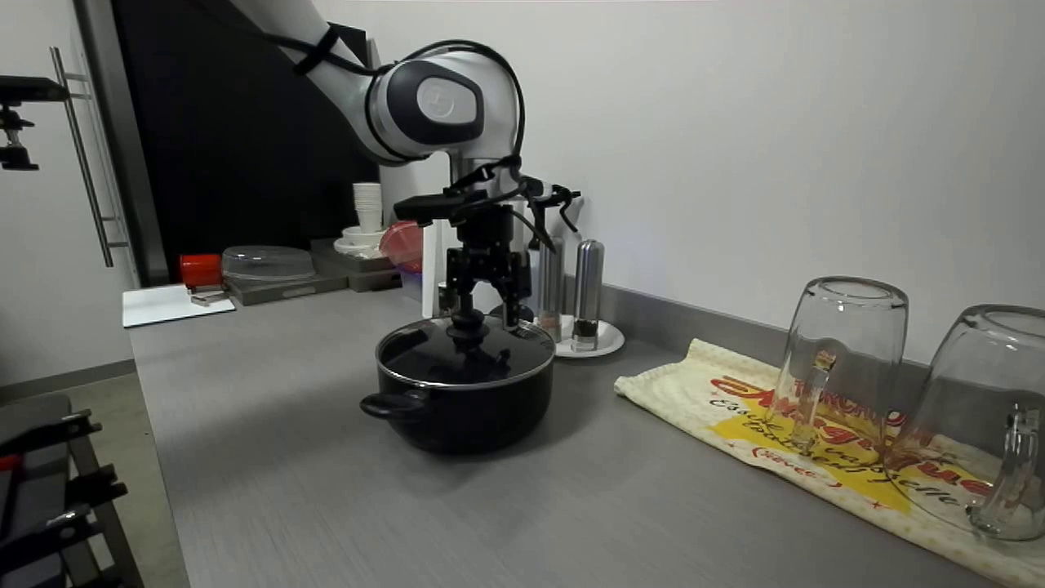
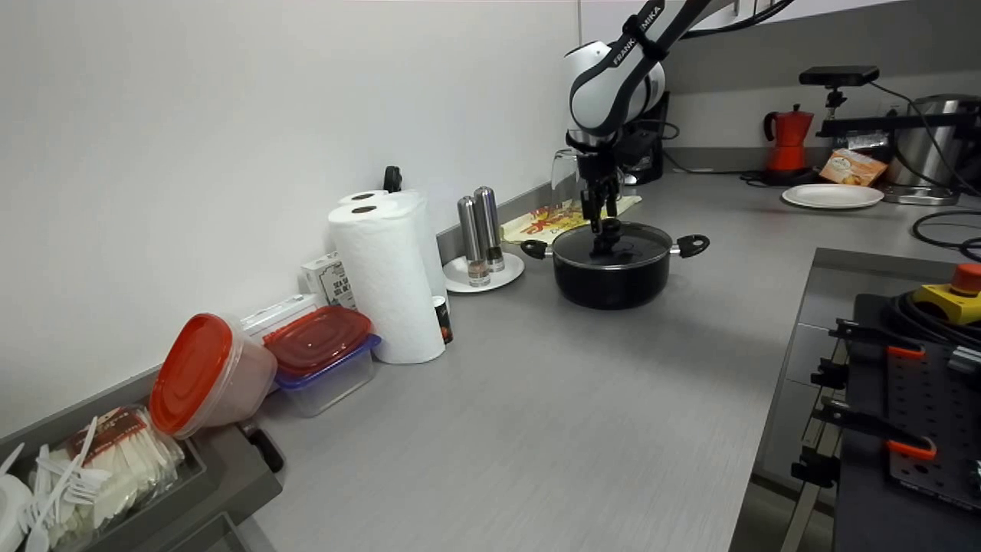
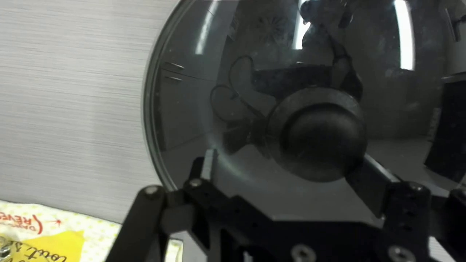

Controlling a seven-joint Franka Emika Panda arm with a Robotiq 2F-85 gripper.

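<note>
A black pot (image 1: pixel 465 416) with two side handles stands on the grey counter, covered by a dark glass lid (image 1: pixel 416 354) with a metal rim. At the lid's centre rises a round black knob (image 1: pixel 467 330). My gripper (image 1: pixel 486 312) is open and points down just above the lid, its fingertips at about the knob's height. From the wrist, the knob (image 3: pixel 325 135) appears between the two spread fingers but much closer to the right one; whether that finger touches it I cannot tell. The far pot handle is partly hidden behind the gripper in exterior view 1.
Two metal mills (image 2: pixel 480 225) stand on a white plate (image 2: pixel 510 270) near the pot, with paper towel rolls (image 2: pixel 386 285) beyond. Upside-down glass mugs (image 1: pixel 842 343) rest on a printed cloth (image 1: pixel 676 387) by the wall. Counter space in front of the pot is clear.
</note>
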